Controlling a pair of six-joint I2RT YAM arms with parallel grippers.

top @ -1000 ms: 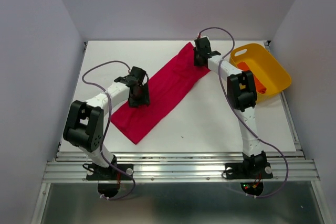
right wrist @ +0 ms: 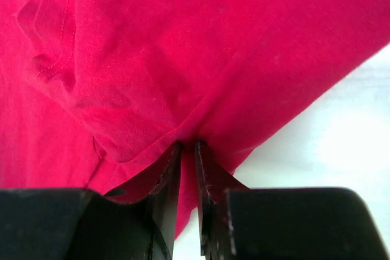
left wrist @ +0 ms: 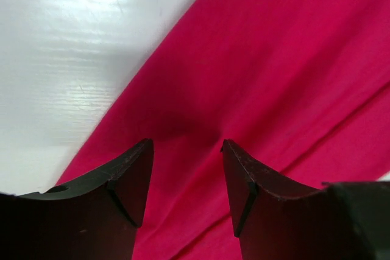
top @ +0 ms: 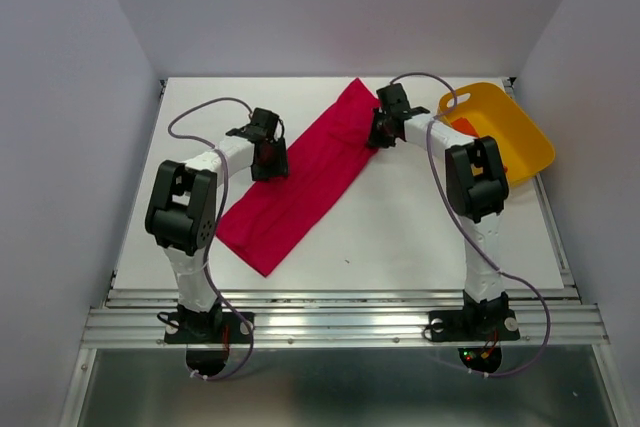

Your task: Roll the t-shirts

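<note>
A red t-shirt (top: 310,172) lies as a long folded strip slanting across the white table, from lower left to upper right. Over its left long edge my left gripper stands part open, the fingers apart with red cloth below and nothing seen gripped. At the strip's right edge, near the upper end, my right gripper is shut on a fold of the t-shirt (right wrist: 152,77). Creases and a stitched seam show in the cloth in the right wrist view.
A yellow bin (top: 515,132) stands at the table's back right, with a red-orange cloth (top: 464,127) inside, partly hidden by the right arm. Bare white table (top: 400,227) lies front right of the t-shirt. Grey walls rise around.
The left one, drawn up and left earlier, came back down over the strip.
</note>
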